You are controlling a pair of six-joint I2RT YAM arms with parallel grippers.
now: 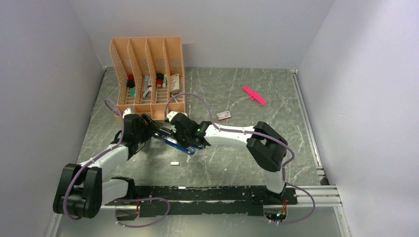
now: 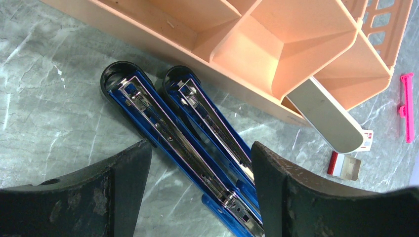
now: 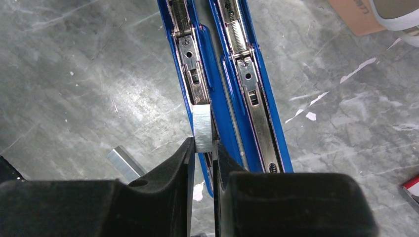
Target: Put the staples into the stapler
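Two blue stapler bodies with opened metal channels lie side by side; in the left wrist view they are the left stapler and the right stapler, each with a black rounded end and a spring. My right gripper is shut on the end of a silver staple strip. The strip lies over the channel of the left-hand stapler in the right wrist view; how deep it sits cannot be told. My left gripper is over the staplers, its fingers apart on either side, holding the two together.
A loose staple strip lies on the table in front of the staplers. Close behind them stands an orange divided organizer. A small staple box and a pink object lie to the right, with bare table between.
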